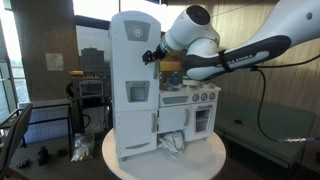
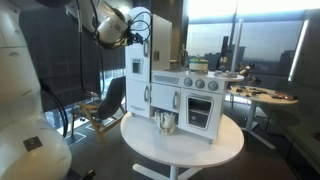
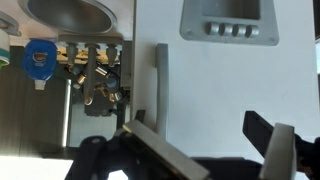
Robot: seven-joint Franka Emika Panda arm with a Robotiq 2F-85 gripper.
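Note:
My gripper (image 1: 153, 55) is at the upper front of a white toy fridge (image 1: 132, 75), close to its upper door. In the second exterior view the gripper (image 2: 133, 40) is beside the top of the same fridge (image 2: 138, 90). The wrist view shows the open gripper, its fingers spread in front of the white door (image 3: 215, 85). A grey upright handle (image 3: 162, 90) runs along the door's left side, ahead of the left finger. Nothing shows between the fingers; whether they touch the door cannot be told.
Joined to the fridge is a white toy stove (image 2: 200, 105) with pans and small items on top. A white cloth bag (image 2: 165, 122) stands on the round white table (image 2: 205, 150) in front. A grey dispenser recess (image 3: 232, 20) is set in the door.

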